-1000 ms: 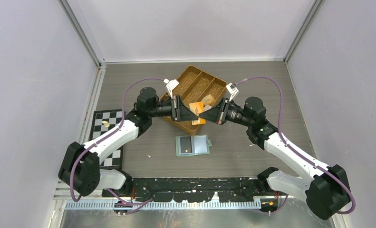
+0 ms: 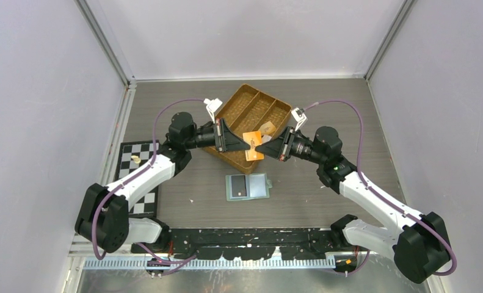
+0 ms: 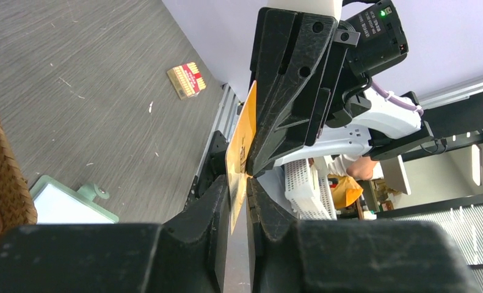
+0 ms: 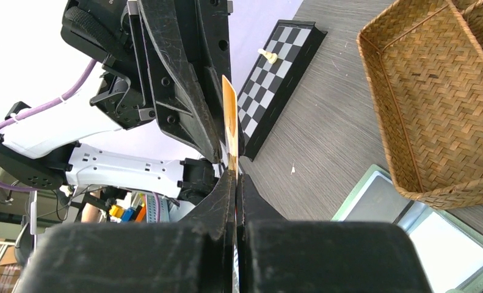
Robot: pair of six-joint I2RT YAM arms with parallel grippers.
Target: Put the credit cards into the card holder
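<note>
An orange card (image 2: 253,140) is held upright between the two arms, above the wicker basket. My right gripper is shut on it, the card's edge rising from between its fingers. My left gripper is shut at the card's other side, its tips at the card; the card's edge shows between them. The card holder (image 2: 257,186), a pale green-edged case with grey and white panels, lies open on the table below.
The compartmented basket (image 2: 229,116) fills the centre back. A chessboard (image 4: 263,83) with a cream piece lies at left. A small box (image 3: 185,79) shows in the left wrist view. The table right of the holder (image 2: 300,201) has a small box on it.
Over the last second my left gripper has drawn back slightly to the left. The right gripper and card are almost unmoved.
</note>
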